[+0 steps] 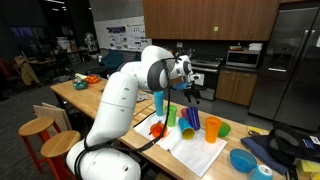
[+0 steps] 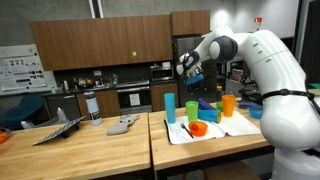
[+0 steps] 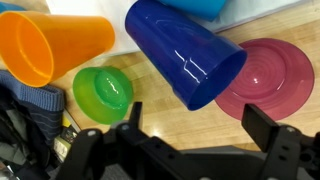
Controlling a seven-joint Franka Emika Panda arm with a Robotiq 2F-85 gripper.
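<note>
A dark blue cup lies tilted on its side in the wrist view, its open mouth toward my gripper. My fingers stand wide apart with nothing between them, and the cup is beyond the fingertips. To the cup's right is a dark red plate or bowl. On its left are a green bowl and an orange cup. From exterior view 1, the same dark blue cup shows below the end of the arm, among the other coloured dishes.
A white cloth covers part of the wooden table. Upright blue and green cups and an orange bowl stand close together. Blue bowls sit near the right edge. In exterior view 2, the left tabletop has free room.
</note>
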